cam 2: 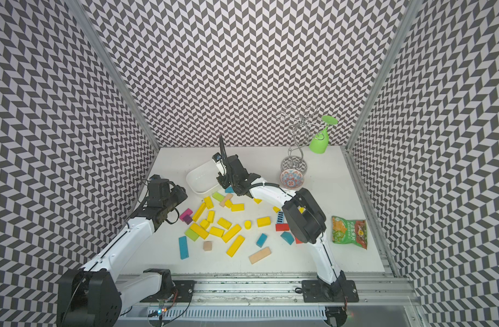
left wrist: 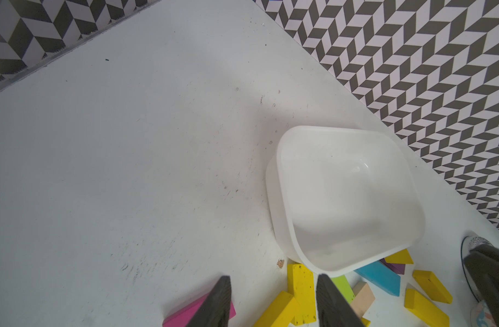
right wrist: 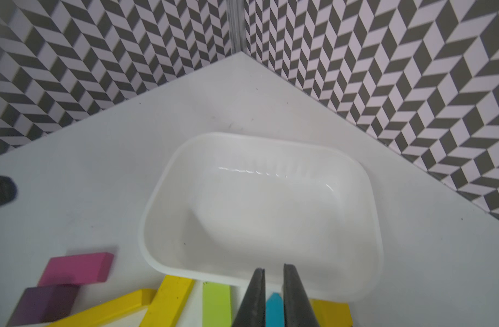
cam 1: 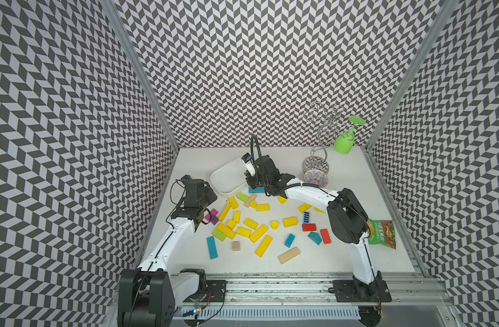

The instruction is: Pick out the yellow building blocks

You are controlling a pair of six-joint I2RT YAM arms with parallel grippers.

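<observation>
Many yellow blocks (cam 1: 258,233) of differing shapes lie loose over the middle of the table. The white tray (left wrist: 347,196) stands behind them, its visible floor bare. My left gripper is open above the table's left side, in front of the tray, empty between its fingers. Beyond its fingers lies a yellow block (left wrist: 302,294) close to the tray's near rim. My right gripper hangs by the tray's near right side, its fingers drawn close together. Only a blue block (right wrist: 274,310) farther down shows through their narrow gap. A yellow piece (right wrist: 331,313) lies beside the tray's corner.
Mixed among the yellow blocks are pink (right wrist: 80,268), light green (cam 1: 218,234), red (cam 1: 308,227) and wooden (cam 1: 288,255) ones. A wire stand (cam 1: 314,163), a patterned bowl (cam 1: 315,177), an upside-down green goblet (cam 1: 344,141) and a snack bag (cam 1: 382,234) occupy the right side. Left of the tray is clear.
</observation>
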